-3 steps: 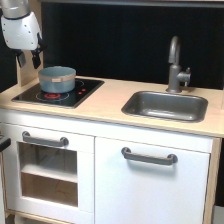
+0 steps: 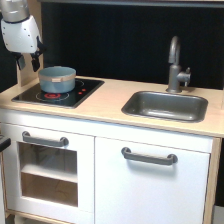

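A blue-grey pot stands upright on the black stovetop, over a glowing red ring at the back left of the counter. My gripper hangs at the upper left, up and to the left of the pot. Its two dark fingers are spread apart, and nothing shows between them. No contact with the pot is visible, though the depth between them is hard to judge.
A metal sink with a dark faucet occupies the right of the wooden counter. Below are an open-fronted cabinet with a handle and a white door. Bare counter lies between stove and sink.
My gripper has shifted very slightly down. The pot and everything else look the same.
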